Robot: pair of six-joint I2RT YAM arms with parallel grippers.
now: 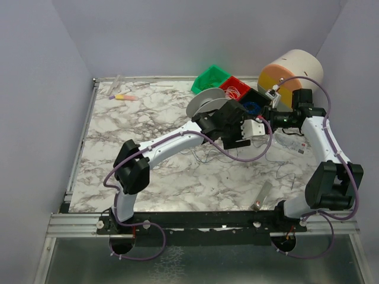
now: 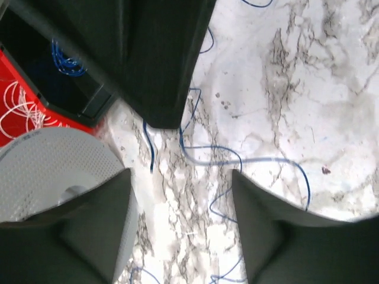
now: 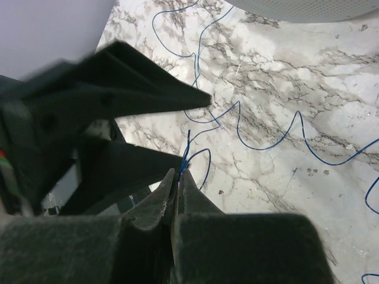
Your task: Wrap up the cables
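Observation:
A thin blue cable (image 3: 259,148) runs in loose waves over the marble-patterned table. My right gripper is shut on a piece of it; a short end and a small loop stick out past the fingertips. To one side, my left gripper has its fingers (image 2: 98,219) spread apart, and no cable shows gripped between them. In the left wrist view, blue cable lies on the table beyond that gap, and a dark finger of the right gripper fills the top. From above, both grippers crowd together right of centre, their tips mostly hidden.
White spools (image 1: 204,102) stand close behind the left gripper. Behind them are a green bin (image 1: 210,78), a red bin (image 1: 235,84) with white cable and a black bin (image 1: 260,99) with blue cable. A flat grey piece (image 1: 261,196) lies near the front edge. The table's left half is mostly clear.

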